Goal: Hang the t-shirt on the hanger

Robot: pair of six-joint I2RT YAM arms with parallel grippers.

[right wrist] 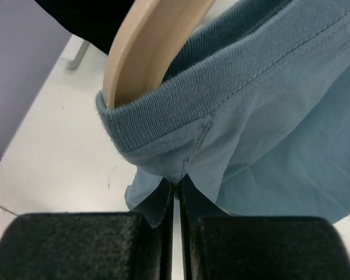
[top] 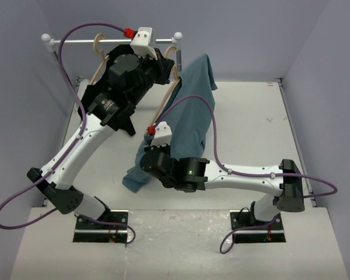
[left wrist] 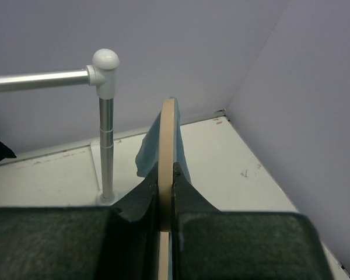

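The blue t-shirt (top: 193, 119) hangs in folds around a wooden hanger (top: 164, 100), right of the rack. My left gripper is shut on the hanger, which stands edge-on between its fingers. In the right wrist view, one rounded hanger end (right wrist: 143, 55) sits inside the shirt's ribbed collar (right wrist: 189, 105), its tip just behind the band. Below that band my right gripper is shut, with a fold of shirt cloth gathered at its fingertips. The hanger's other arm is largely covered by cloth in the top view.
A metal rack (top: 93, 42) with white joints runs across the back left. From its bar hangs another wooden hanger (top: 98, 45) with a black garment (top: 119, 114). The white table's right side is bare.
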